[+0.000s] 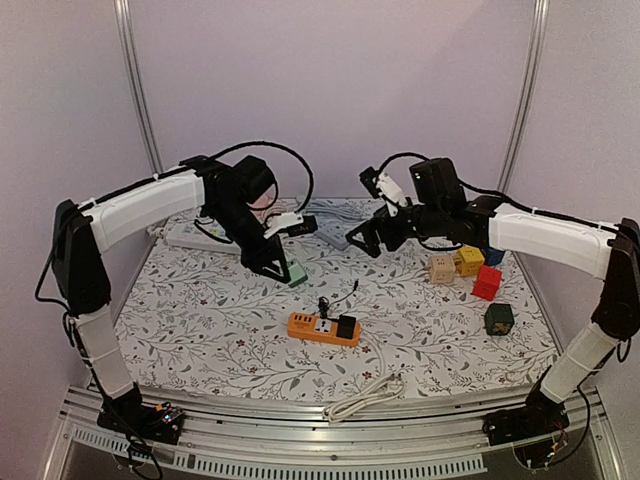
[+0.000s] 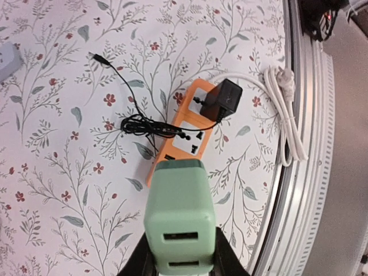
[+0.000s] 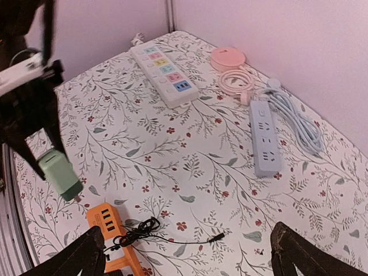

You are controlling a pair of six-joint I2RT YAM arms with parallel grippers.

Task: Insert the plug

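Observation:
A pale green plug block point(image 2: 179, 213) is held in my left gripper point(image 1: 280, 272), which is shut on it and hangs above the left end of the orange power strip point(image 1: 310, 328). In the right wrist view the green block point(image 3: 57, 172) shows between the left fingers, over the table beside the strip. A black adapter point(image 2: 222, 99) sits on the strip, with a thin black cable point(image 2: 138, 123) lying across it. My right gripper point(image 1: 368, 235) is open and raised right of centre, with nothing visible between its fingers.
Coloured blocks point(image 1: 485, 283) stand at the right. A white power strip with coloured sockets point(image 3: 164, 75), pink items and a grey bar point(image 3: 264, 138) lie at the back. A coiled white cord point(image 1: 365, 400) rests at the front edge. The table left of the strip is clear.

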